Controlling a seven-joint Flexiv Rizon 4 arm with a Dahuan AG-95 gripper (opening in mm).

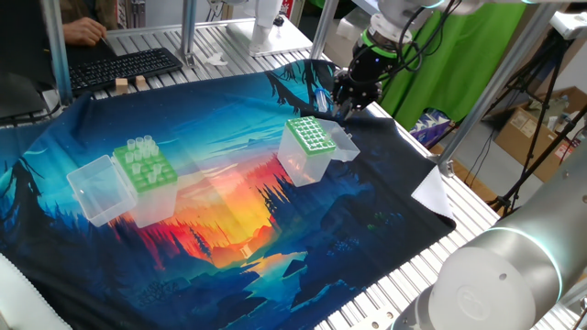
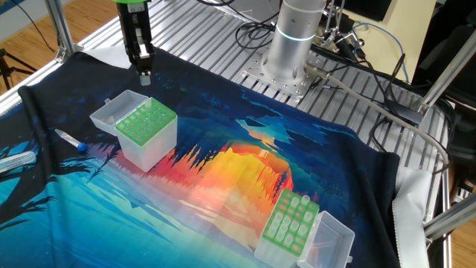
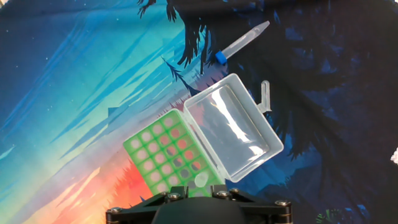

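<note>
My gripper [image 2: 143, 65] hangs above the dark part of the cloth, behind the first rack box. Nothing sticks out below its fingertips, and the gripper is open and empty. In the wrist view a tube's translucent end [image 3: 201, 179] shows just beyond the fingers, standing in the green grid near a corner. That rack box [image 1: 307, 156] has a green holed top [image 2: 146, 123], which holds one tube near the lid side, and an open clear lid [image 3: 233, 127]. The second rack box [image 1: 151, 192] holds several clear tubes [image 2: 282, 223] standing upright in its green top.
The second box's open lid [image 1: 99, 190] lies to its side. A blue-capped pen-like tube [image 2: 72, 140] lies on the cloth near the first box, with another clear item [image 2: 16, 161] farther off. Bare patterned cloth [image 1: 243, 197] separates the boxes.
</note>
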